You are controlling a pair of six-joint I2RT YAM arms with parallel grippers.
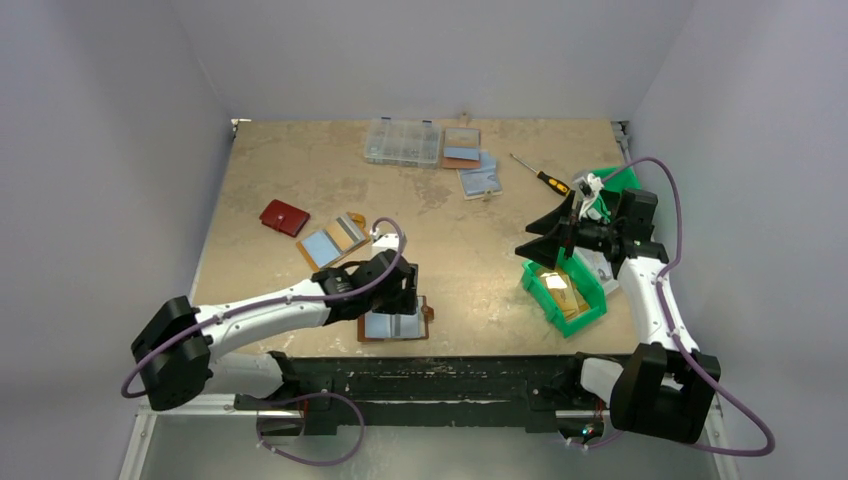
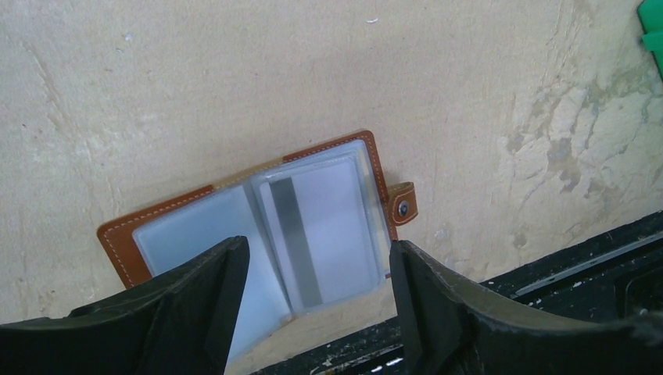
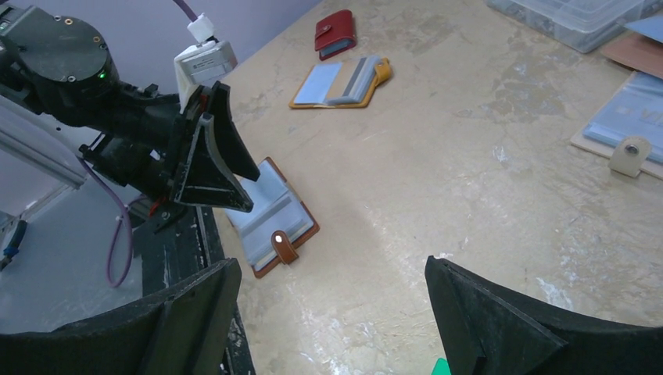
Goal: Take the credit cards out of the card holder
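Observation:
An open brown card holder [image 1: 394, 326] lies near the table's front edge, with clear and blue sleeves and a snap tab [image 2: 403, 205] on its right side. My left gripper hangs over it, fingers apart, nothing between them; the holder shows below. On the right side, over the green bins, my right gripper stands open and empty. Whether cards are inside the holder's sleeves is hard to tell.
Other card holders [image 1: 334, 242] and a closed red wallet [image 1: 285, 218] lie left and at the back. A clear compartment box [image 1: 402, 142], a screwdriver [image 1: 553, 181] and green bins [image 1: 543, 294] stand around. The table's middle is clear.

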